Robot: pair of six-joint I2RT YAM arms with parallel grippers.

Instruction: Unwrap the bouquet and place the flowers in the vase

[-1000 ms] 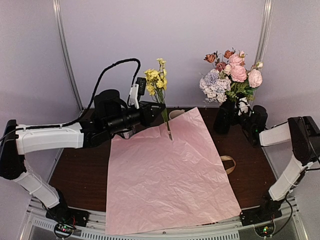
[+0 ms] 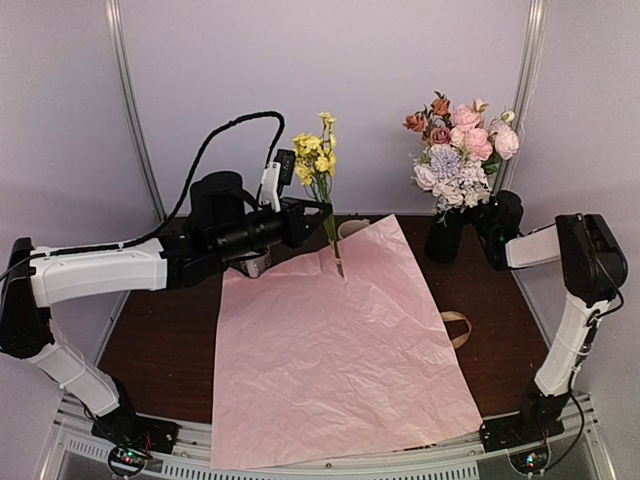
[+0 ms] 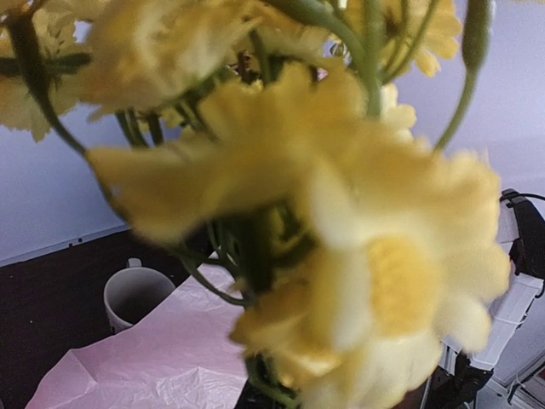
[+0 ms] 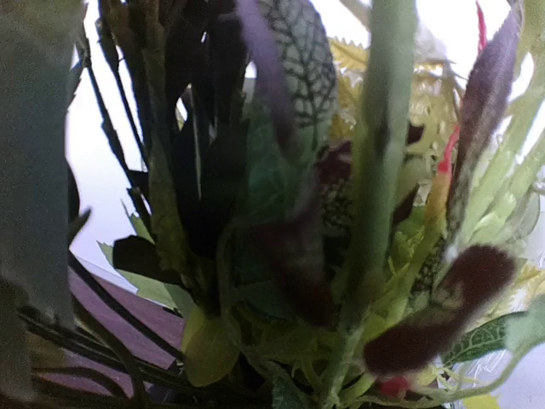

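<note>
My left gripper is shut on a bunch of yellow flowers, held upright above the pink paper; their blooms fill the left wrist view. A pink, lilac and rust bouquet stands in a black vase at the back right. My right gripper is in among that bouquet's lower part, against stems and leaves; whether its fingers are open or shut is hidden.
Pink paper covers the middle of the dark table. A white mug stands behind it, and a tan ribbon lies by its right edge.
My right arm has moved up and inward at the vase, and the bouquet has shifted and turned. My left gripper with the yellow flowers has barely moved.
</note>
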